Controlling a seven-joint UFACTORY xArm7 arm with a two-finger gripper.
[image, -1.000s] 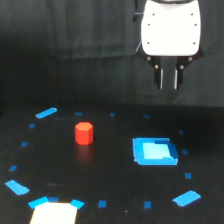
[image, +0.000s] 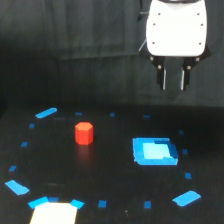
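The white gripper (image: 173, 78) hangs at the top right of the camera view, high above the table, its two thin dark fingers apart with nothing visible between them. A red hexagonal block (image: 84, 133) rests on the dark table at centre left. A blue square frame or tray (image: 170, 161) with a pale blue inside sits at the right, below the gripper.
Blue tape strips (image: 45, 114) and small blue squares mark the black table. A pale cream object (image: 53, 213), partly cut off, is at the bottom left edge. The middle of the table is clear. A dark curtain hangs behind.
The gripper has shifted slightly to the right. The objects on the table look unchanged.
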